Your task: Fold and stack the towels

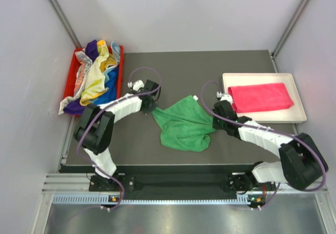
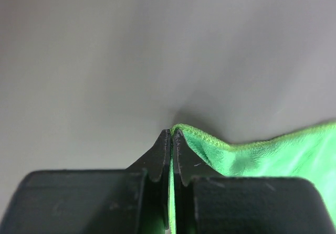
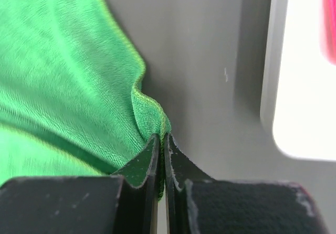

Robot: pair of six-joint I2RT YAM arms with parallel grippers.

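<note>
A green towel (image 1: 186, 126) lies crumpled on the dark table, stretched between my grippers. My left gripper is shut on its left corner, with the hemmed edge at the fingertips. My right gripper is shut on a folded edge at its right side. In the top view, the left wrist sits at the towel's upper left and the right wrist beside the tray.
A white tray (image 1: 291, 116) holding a folded pink towel (image 1: 260, 96) stands at the right. A red basket (image 1: 121, 55) piled with mixed towels is at the back left. The table behind the green towel is clear.
</note>
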